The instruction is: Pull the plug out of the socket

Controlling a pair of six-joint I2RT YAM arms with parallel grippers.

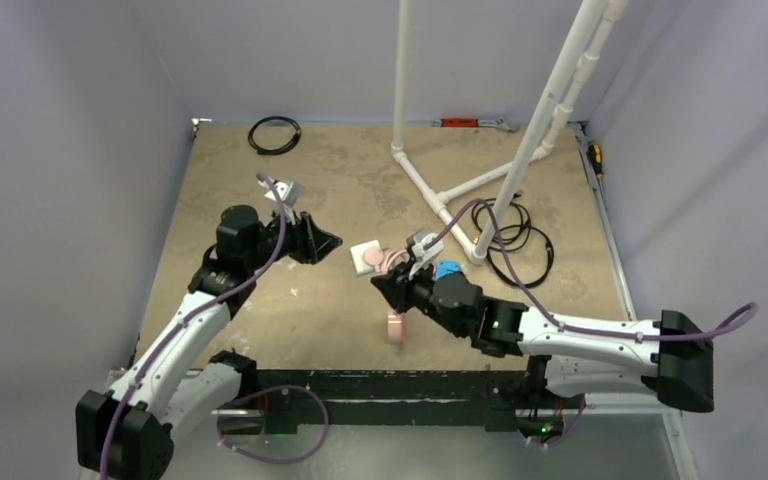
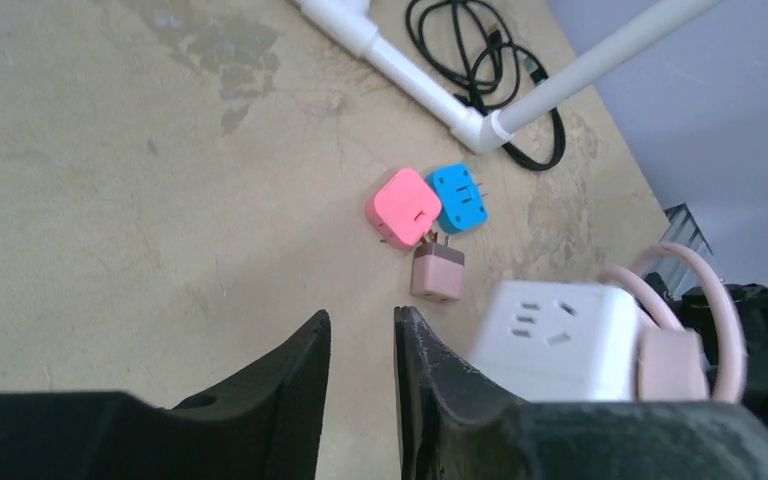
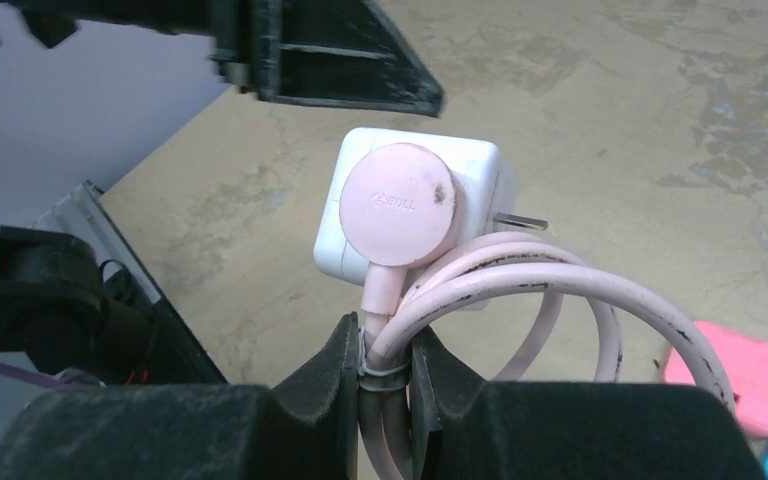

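A white socket block [image 3: 485,170] hangs in the air with the round pink plug [image 3: 400,205] still against its face. A metal prong [image 3: 520,222] juts from the block's side. The plug's looped pink cable [image 3: 600,285] runs down between the fingers of my right gripper, which is shut on it. To the left of the block in the top view, my left gripper [image 1: 332,248] stands apart from it. In the left wrist view its fingers [image 2: 305,365] are spread with nothing between them, and the white block [image 2: 560,335] is to their right.
A pink adapter [image 2: 403,207], a blue adapter [image 2: 457,198] and a small greyish-pink one [image 2: 438,272] lie on the table. White pipes [image 1: 425,185] and a black cable [image 1: 535,265] occupy the right side. A pink piece [image 1: 395,328] dangles below my right gripper.
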